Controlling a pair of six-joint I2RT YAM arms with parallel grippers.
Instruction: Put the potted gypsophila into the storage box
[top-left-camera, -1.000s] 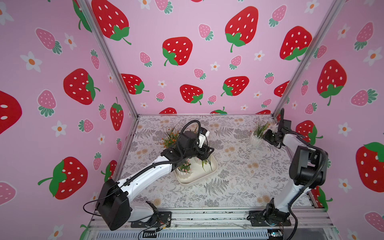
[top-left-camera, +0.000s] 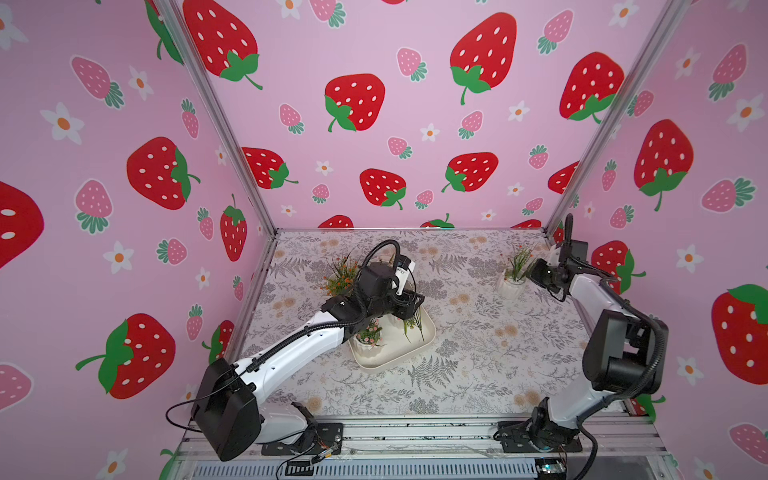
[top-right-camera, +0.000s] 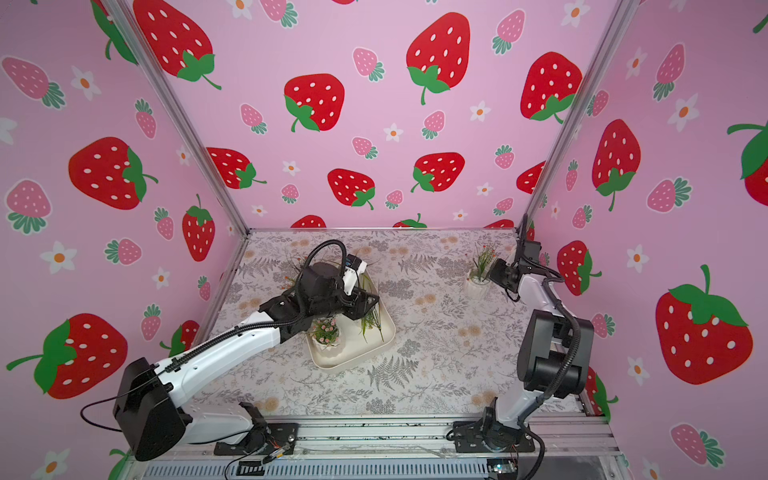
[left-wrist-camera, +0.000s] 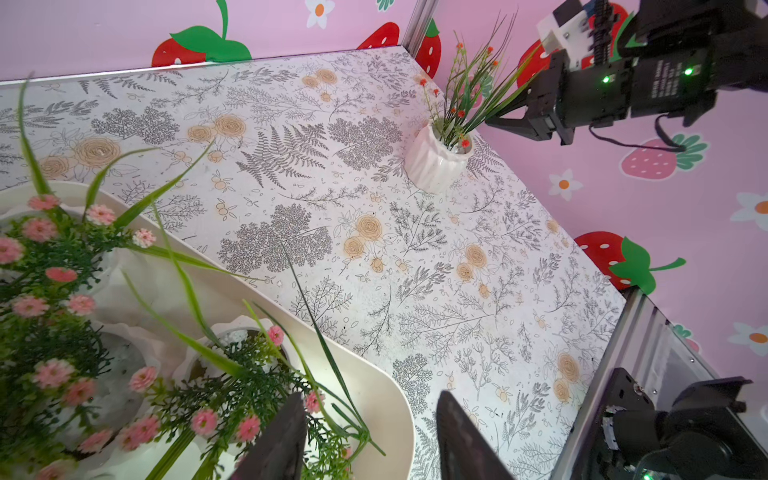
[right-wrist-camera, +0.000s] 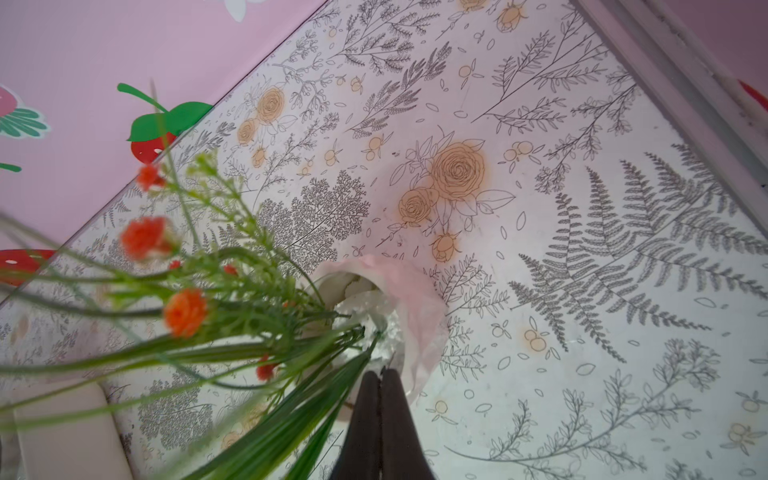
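A white pot (left-wrist-camera: 436, 160) with long green leaves and small red flowers stands on the table at the right, leaning a little in the left wrist view. My right gripper is shut, its fingertips together at the pot's near rim; whether the thin rim is pinched cannot be told. The cream storage box (top-left-camera: 384, 366) lies left of the table's centre. Pots with pink flowers (left-wrist-camera: 204, 420) sit inside it. Over the box my left gripper hangs with its fingers apart, a pink-flowered plant partly behind them.
Another plant with orange flowers (top-left-camera: 341, 276) shows behind the left arm. The side wall and rail stand close to the right arm. Bare patterned table (top-left-camera: 472, 352) lies between the box and the right pot.
The right arm's elbow has shifted right and lower, and its gripper has moved slightly. The plant at the right has shifted a little. My left arm looks still.
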